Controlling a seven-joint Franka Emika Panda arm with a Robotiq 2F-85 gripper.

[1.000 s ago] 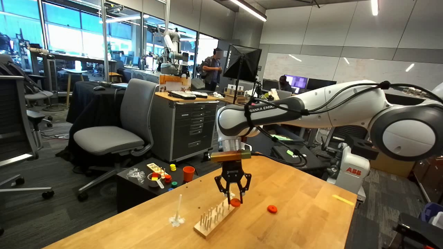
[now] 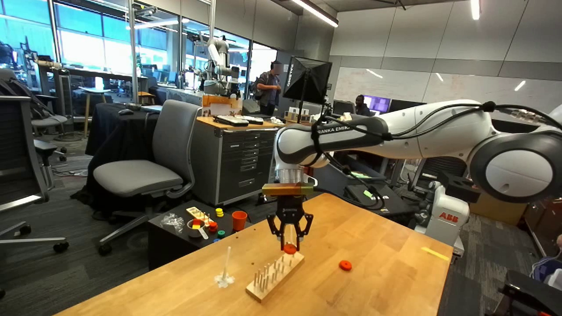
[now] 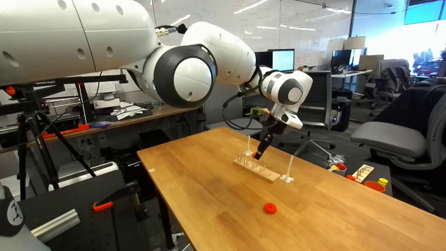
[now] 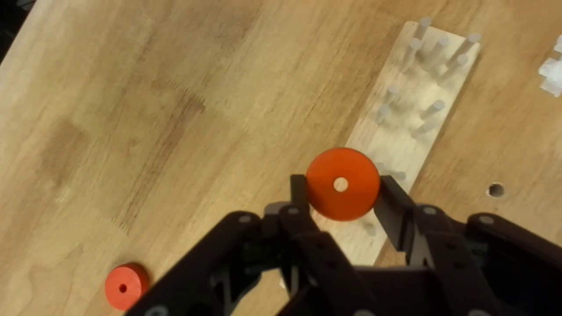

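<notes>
An orange-red disc (image 4: 343, 184) with a hole in its middle is pinched between my gripper's fingers. The gripper (image 2: 290, 249) holds it above the far end of a wooden peg board (image 2: 274, 279), as exterior view 1 shows. In the wrist view the disc covers part of that board (image 4: 398, 138), and a pale spot shows through its hole. Several thin pegs stand upright along the board. A second red disc (image 4: 125, 287) lies loose on the table, at the lower left of the wrist view. The same loose disc (image 3: 270, 207) sits well apart from the board in exterior view 2.
Upright white rods stand on the table near the board, one (image 3: 289, 167) at its near end and another (image 3: 248, 145) by its far end. A black side table holds an orange cup (image 2: 239, 220) and another peg board. Much of the wooden table (image 3: 217, 184) is clear.
My gripper, with the disc in it, has risen and shifted slightly left in exterior view 1. The board and the loose disc have stayed put.
</notes>
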